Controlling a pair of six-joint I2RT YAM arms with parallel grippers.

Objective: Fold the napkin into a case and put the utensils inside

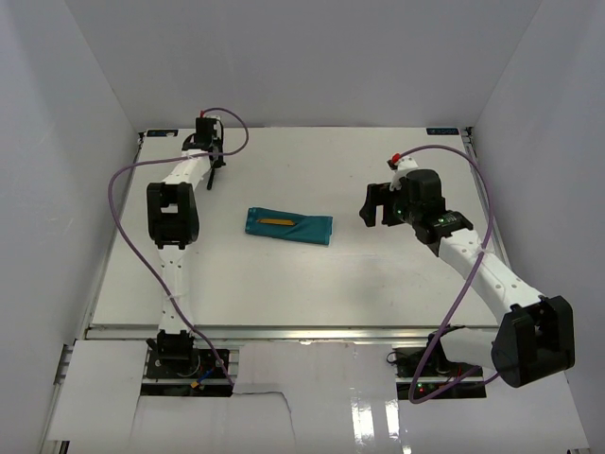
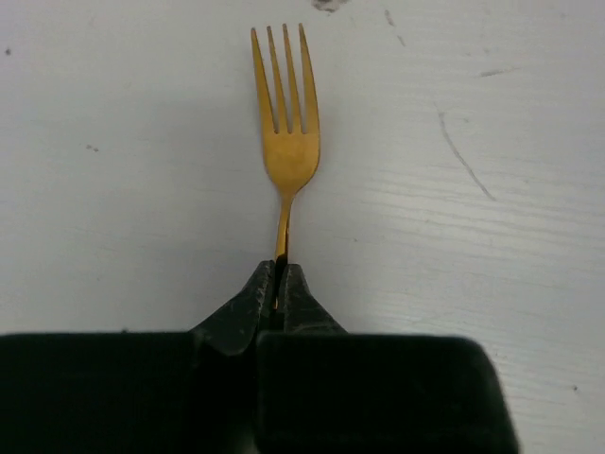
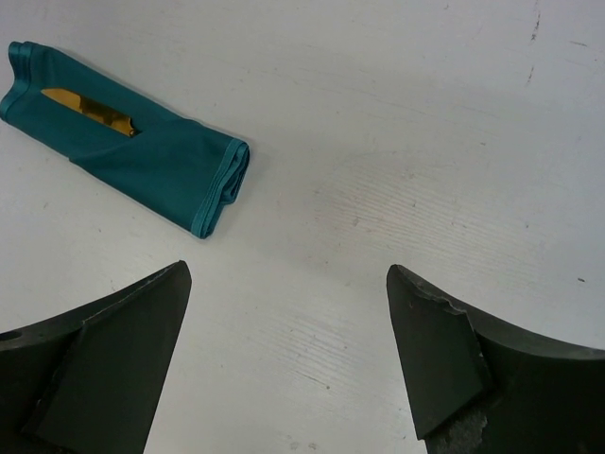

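The teal napkin (image 1: pixel 312 230) lies folded in mid-table, with a gold utensil (image 3: pixel 85 106) partly visible in its opening. In the left wrist view, a gold fork (image 2: pixel 291 156) is held above the table, tines away from me, and my left gripper's fingertips (image 2: pixel 298 303) are closed around its neck. The top view has that gripper (image 1: pixel 216 151) at the back left, over the fork, whose dark handle (image 1: pixel 210 181) shows below it. My right gripper (image 1: pixel 382 204) is open and empty above the table, right of the napkin.
The white table (image 1: pixel 293 284) is clear around the napkin, at the front and at the back middle. Walls stand at both sides and the back.
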